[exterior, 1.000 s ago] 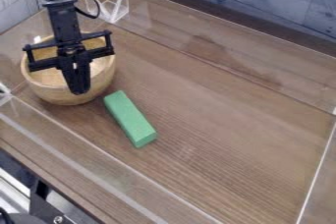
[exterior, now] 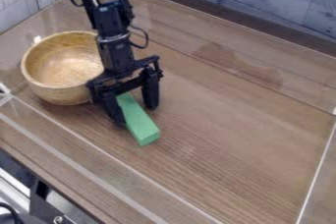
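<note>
My black gripper (exterior: 124, 86) is lowered over a green block (exterior: 137, 124), its open fingers around the block's upper end, partly covering it. The block lies flat on the wooden table, angled toward the front. A tan round bowl (exterior: 63, 60) sits just left of the gripper, its inside visibly bare where not hidden by the arm.
The wooden table (exterior: 237, 100) is clear to the right and at the back. A pale wall stands at the upper left, and the table's left front edge has dark cables beyond it.
The gripper has moved from over the bowl to the right and down onto the upper end of the green block. The bowl and block appear in about the same places.
</note>
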